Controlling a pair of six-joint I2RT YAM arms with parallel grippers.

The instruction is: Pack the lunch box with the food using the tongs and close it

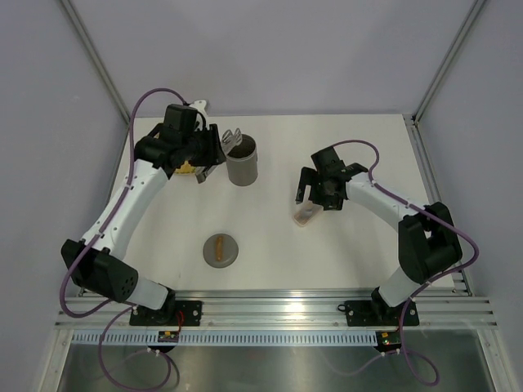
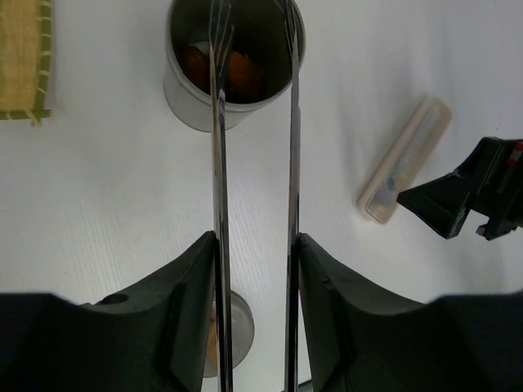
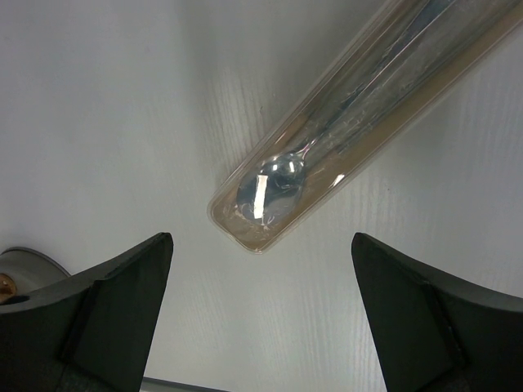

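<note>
A grey cylindrical container (image 1: 243, 169) stands at the back, with brown food (image 2: 245, 75) inside. My left gripper is over it, holding long fork-like steel prongs apart with nothing visible between them. A round grey plate or lid (image 1: 230, 253) with a brown oblong item (image 1: 219, 245) lies front left. My right gripper stands open above a clear narrow case (image 1: 306, 214) with a spoon (image 3: 270, 188) in it.
A yellow mat with green edging (image 2: 24, 73) lies at the back left, partly under the left arm. The middle and right of the white table are mostly clear.
</note>
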